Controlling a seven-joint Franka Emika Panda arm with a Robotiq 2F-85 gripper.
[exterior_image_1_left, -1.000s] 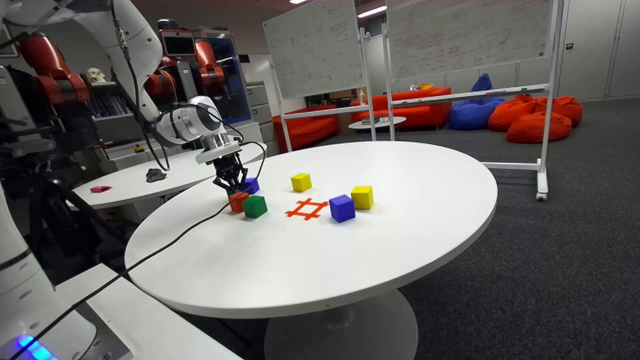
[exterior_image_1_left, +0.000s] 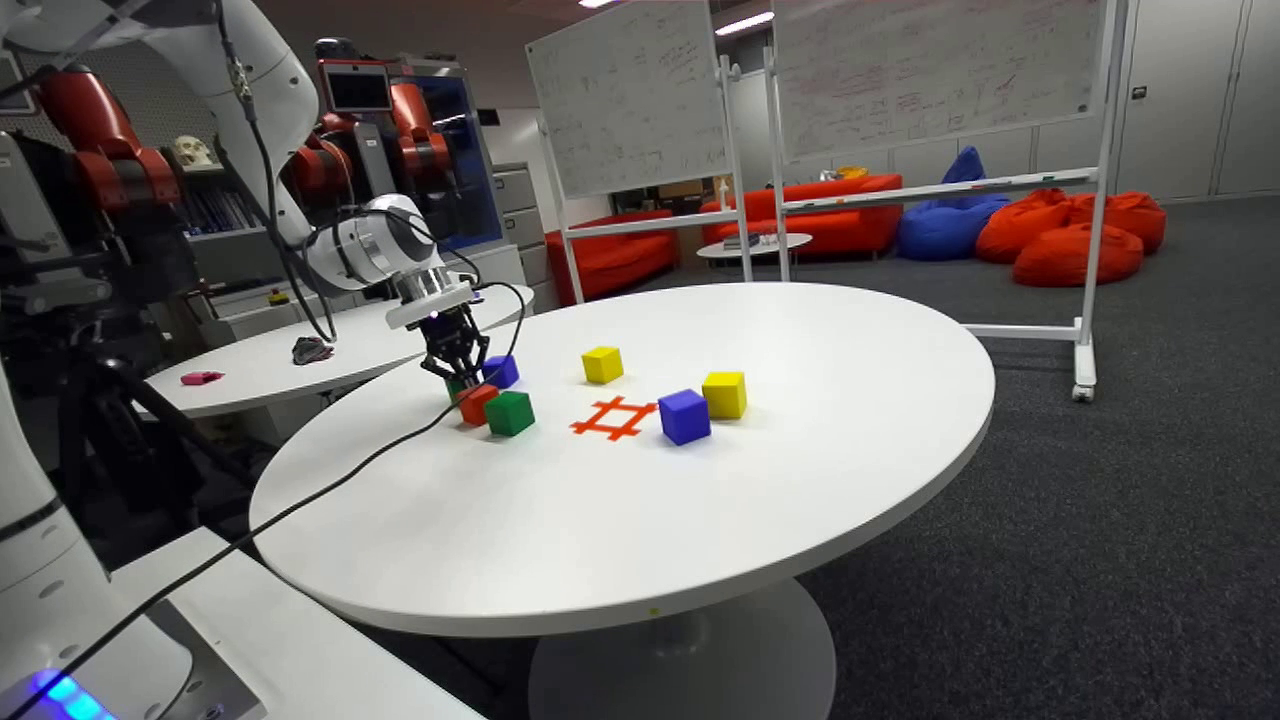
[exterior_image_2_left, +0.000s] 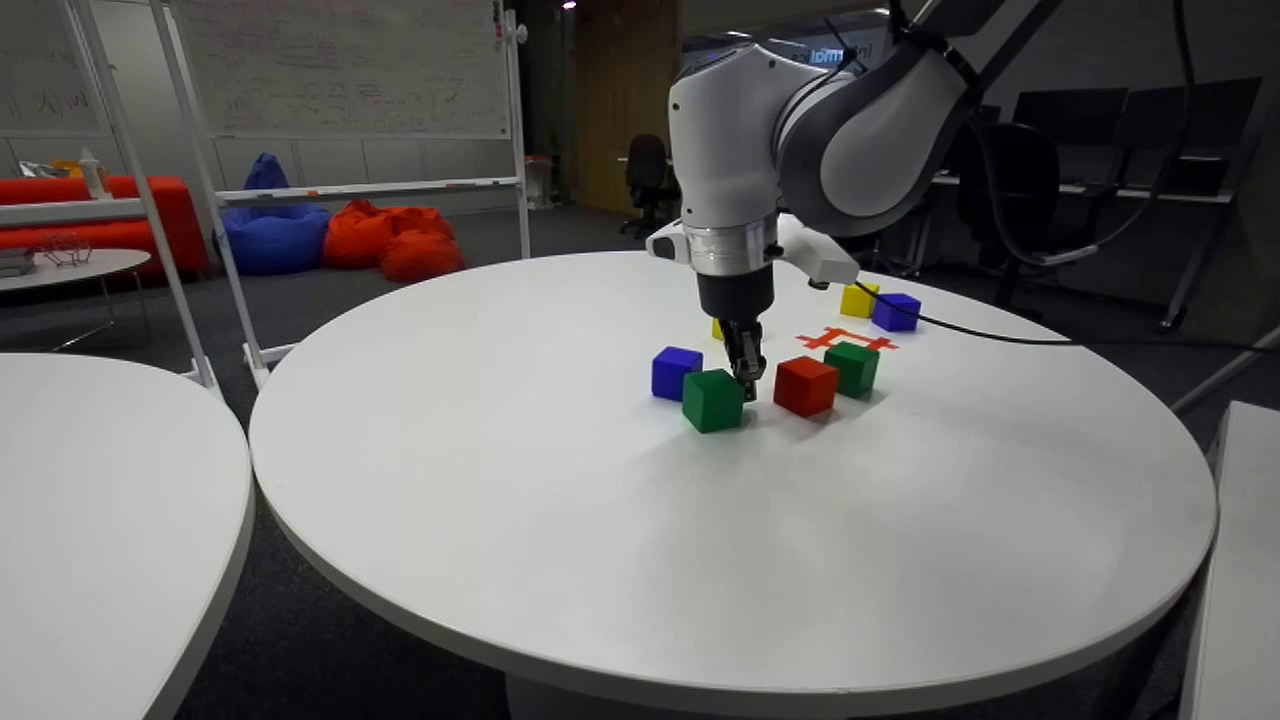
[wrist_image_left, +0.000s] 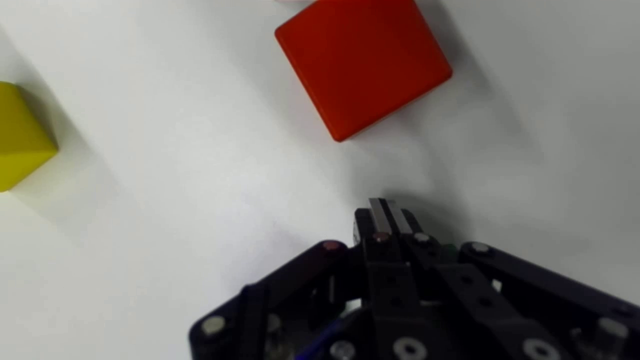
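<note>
My gripper is shut, its fingertips together and nothing showing between them. It points down low over the table, between the red cube (exterior_image_2_left: 805, 385) and a green cube (exterior_image_2_left: 713, 401). In the wrist view the red cube (wrist_image_left: 366, 63) lies ahead of the fingertips, apart from them. A blue cube (exterior_image_2_left: 677, 373) sits just behind that green cube. The second green cube (exterior_image_1_left: 510, 413) is beside the red one. From exterior view 1 the nearer green cube is fully in view, in front of the red cube.
An orange-red tape square (exterior_image_1_left: 615, 418) marks the white round table (exterior_image_1_left: 576, 540). Near it stand a yellow cube (exterior_image_1_left: 602, 365), a blue cube (exterior_image_1_left: 684, 416) and another yellow cube (exterior_image_1_left: 725, 395). A black cable (exterior_image_1_left: 360, 466) crosses in front. The table's right side is clear.
The arm and gripper have shifted slightly left and down in exterior view 1. The green cube by the gripper has shifted slightly left; the other visible cubes look unmoved.
</note>
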